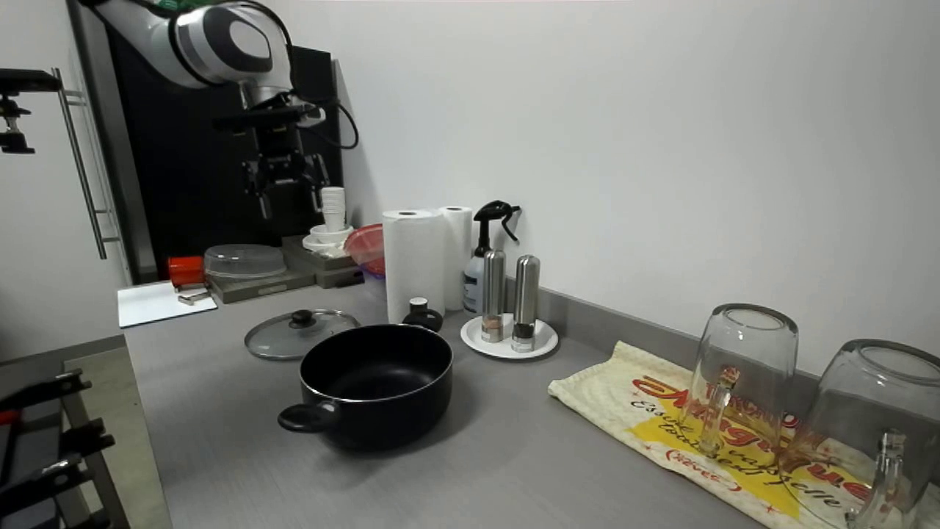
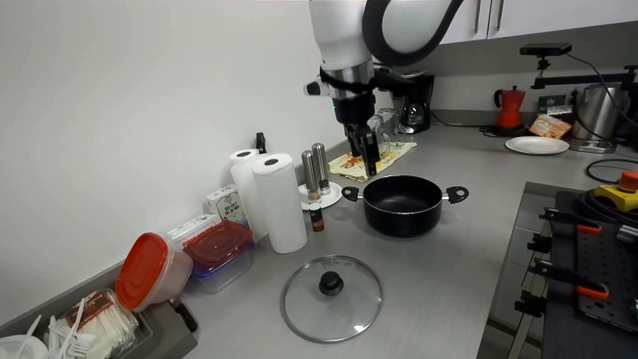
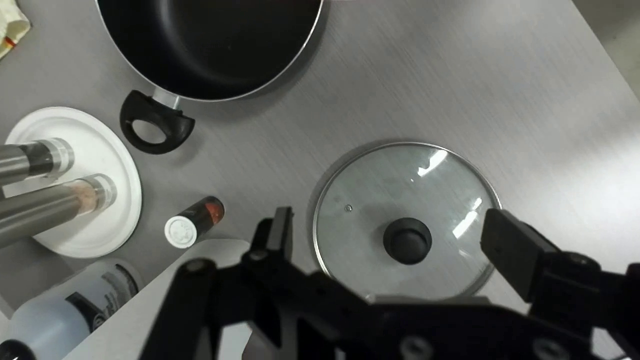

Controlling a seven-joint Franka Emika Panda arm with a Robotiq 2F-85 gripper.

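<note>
High over the counter, my gripper stands open with nothing between its fingers. In the wrist view the glass lid lies flat below, and its black knob shows between the spread fingers. A clear gap separates the gripper from the lid in exterior view 1. The black pot sits uncovered beside the lid, empty as far as its inside shows.
Paper towel rolls, a small spice jar and a white plate bearing two grinders line the wall side. Two glass mugs stand upside down on a cloth. Counter in front of the lid is bare.
</note>
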